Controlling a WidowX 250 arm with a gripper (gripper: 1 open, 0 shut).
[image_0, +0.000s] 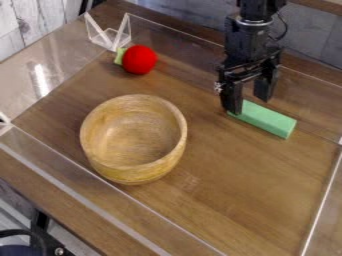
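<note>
My gripper (247, 94) reaches down from the top right with its dark fingers over the back-left end of a green block (267, 122), which lies flat on the wooden table (214, 200). The fingers look spread apart; whether they touch the block is unclear.
A light wooden bowl (134, 140) sits at the front left. A red round object (139, 59) with a green part lies at the back left, beside a clear plastic frame (111, 30). The front right of the table is clear.
</note>
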